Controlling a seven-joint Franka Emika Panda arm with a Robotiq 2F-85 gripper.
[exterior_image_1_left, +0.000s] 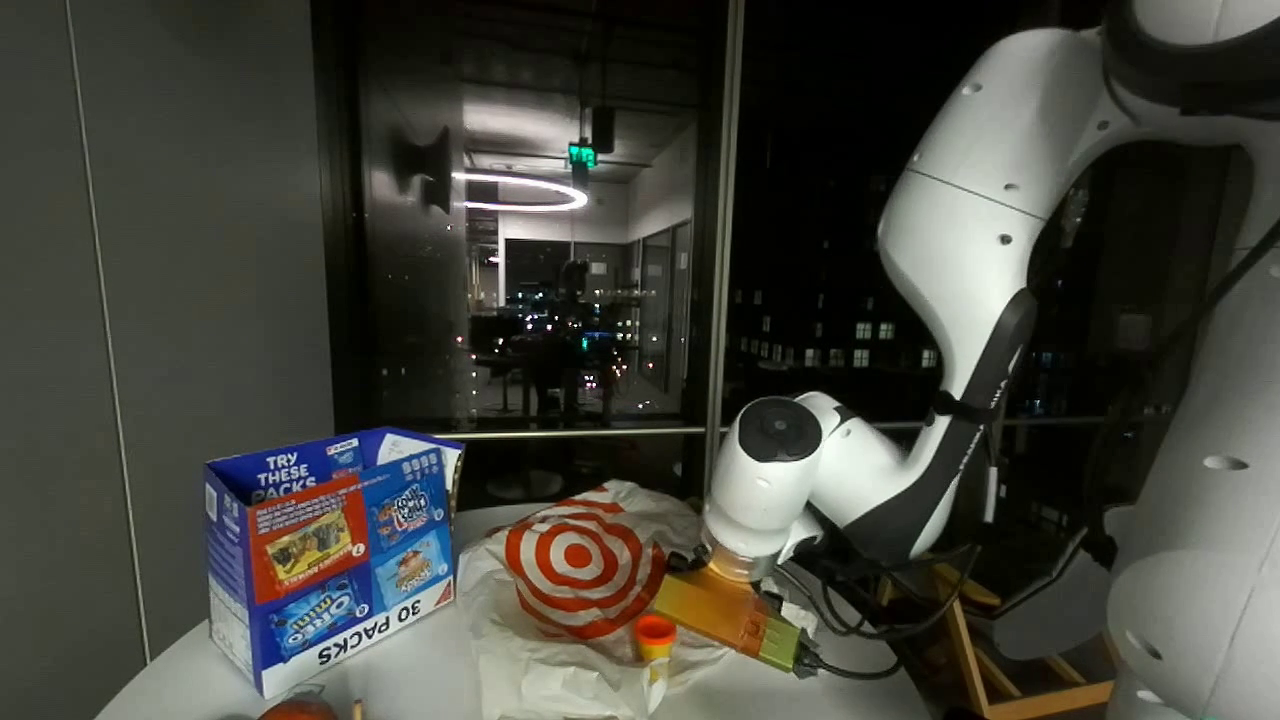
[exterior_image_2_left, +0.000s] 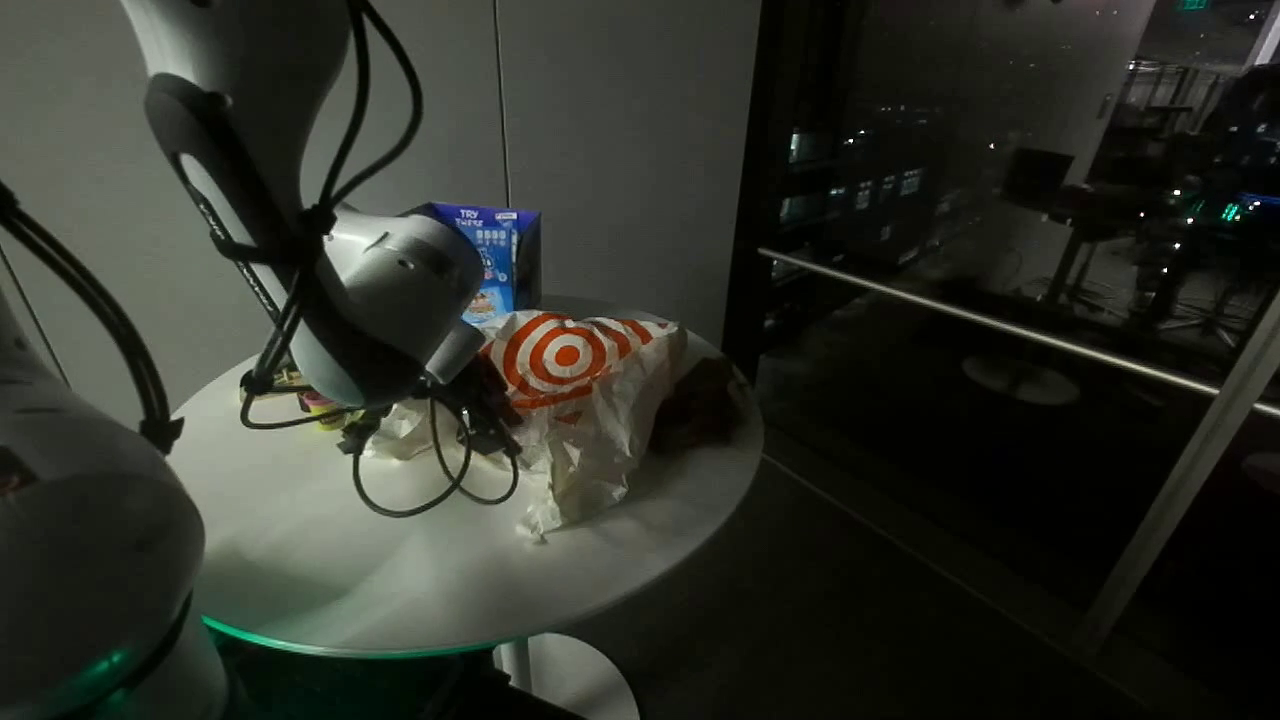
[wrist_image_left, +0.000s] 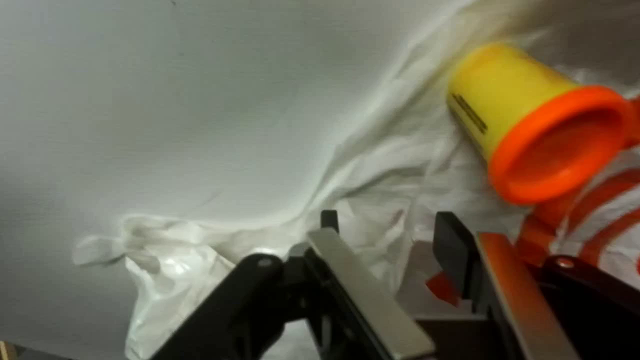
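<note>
A yellow tub with an orange lid (wrist_image_left: 522, 120) rests on the crumpled white plastic bag (wrist_image_left: 384, 174) in the wrist view. In exterior view 1 the tub (exterior_image_1_left: 655, 640) stands in front of the bag's red bullseye print (exterior_image_1_left: 582, 558). My gripper is part open over the bag; bag plastic shows in the gap, and I see nothing gripped. The tub lies outside the fingers, up and to the right of the fingertips. From exterior view 2 my arm hides the fingers, beside the bag (exterior_image_2_left: 576, 444).
A blue snack box (exterior_image_1_left: 336, 552) stands open-topped at the table's left. A reddish round object (exterior_image_1_left: 300, 708) is cut off at the bottom edge. Bare white table (exterior_image_2_left: 396, 564) lies in front of the bag. Cables (exterior_image_2_left: 414, 510) loop down from my wrist.
</note>
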